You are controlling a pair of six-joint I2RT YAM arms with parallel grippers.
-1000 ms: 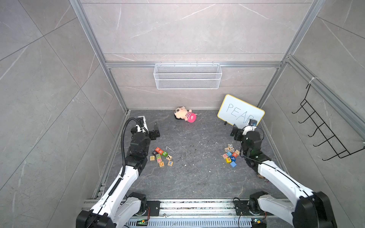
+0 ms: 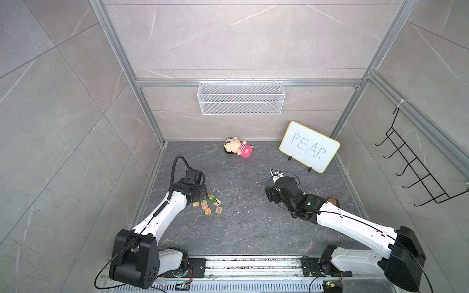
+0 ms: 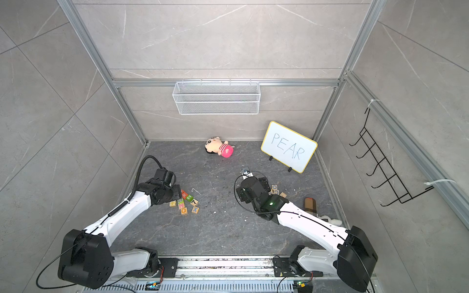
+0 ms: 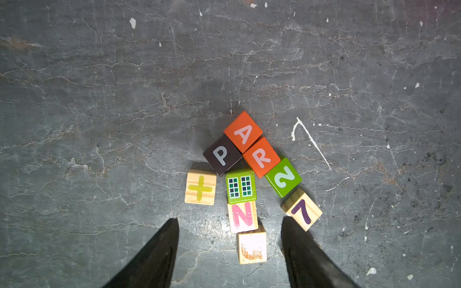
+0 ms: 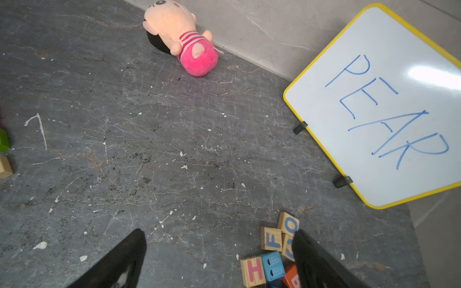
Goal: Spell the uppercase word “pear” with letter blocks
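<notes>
In the left wrist view a black P block (image 4: 222,155) touches an orange A block (image 4: 243,131) and an orange R block (image 4: 261,157). No E faces up in either wrist view. My left gripper hangs over this cluster, its fingers apart and nothing held. The whiteboard (image 5: 384,105) at the back right reads PEAR in blue. Near my right gripper, which is open and empty, lie an F block (image 5: 271,239), an H block (image 5: 252,271) and a partly hidden red block (image 5: 291,277); a finger covers more of that pile.
Beside the letters are a plus block (image 4: 200,187), a green window-patterned block (image 4: 241,186), an N block (image 4: 243,216), a green block (image 4: 283,177) and a 7 block (image 4: 302,209). A plush doll (image 2: 238,147) lies by the back wall. The middle floor is clear.
My left arm has pulled back and swung over the left block cluster. The right arm has moved left and nearer, now covering the right pile and uncovering the whole whiteboard.
</notes>
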